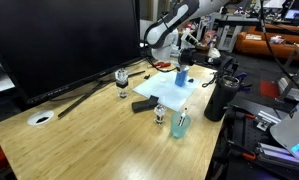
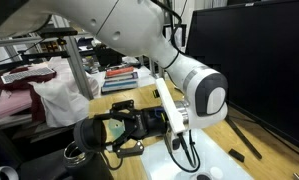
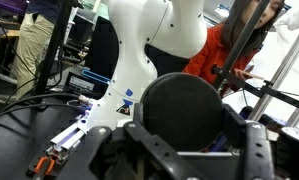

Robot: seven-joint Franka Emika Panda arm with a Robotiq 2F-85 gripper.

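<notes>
The white arm reaches over the far end of the wooden table, and its dark gripper (image 2: 124, 128) hangs there, turned sideways. In the wrist view a dark round object (image 3: 181, 110) fills the space between the fingers, and the gripper is shut on it. Its far side and its contents cannot be made out. A blue cup (image 1: 181, 77) shows just below the gripper in exterior view 1, over the white sheet (image 1: 169, 95). Whether this is the same thing as the dark round one is unclear.
A tall black flask (image 1: 219, 102) stands at the table's right edge. Nearer lie a teal cup (image 1: 180, 125), a small white-and-dark item (image 1: 160, 115) and a black block (image 1: 145, 104). A big black screen (image 1: 59, 45) lines the back. The near left tabletop is clear.
</notes>
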